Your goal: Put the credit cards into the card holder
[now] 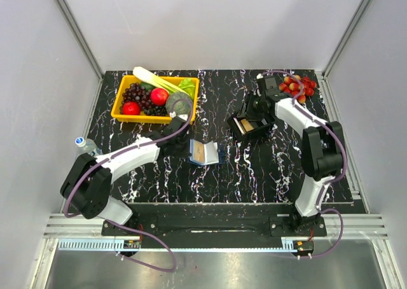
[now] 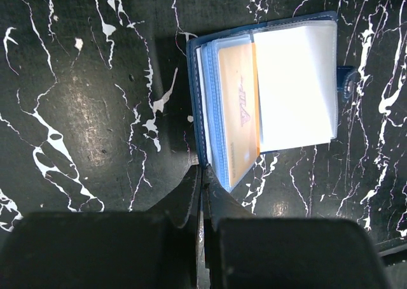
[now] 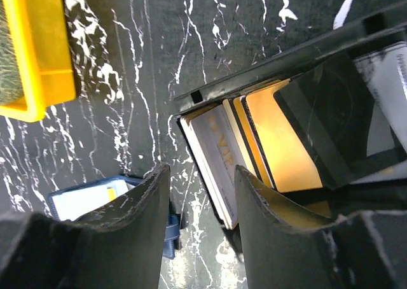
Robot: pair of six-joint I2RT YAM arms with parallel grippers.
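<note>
An open blue card holder [image 2: 296,85] lies on the marble table, an orange card [image 2: 235,111] in its sleeve. My left gripper, shut, is at the holder's left edge; whether that edge is between its fingertips I cannot tell. My right gripper is over a black tray [image 1: 245,126] at the right, its fingers apart with nothing seen between them. Several cards stand in the tray, including a grey one [image 3: 216,155] and an orange one [image 3: 283,136].
A yellow crate [image 1: 117,111] of produce fills the back left. A bottle [image 1: 88,148] stands at the left edge, red fruit [image 1: 304,85] at the back right. The front middle is clear around the holder.
</note>
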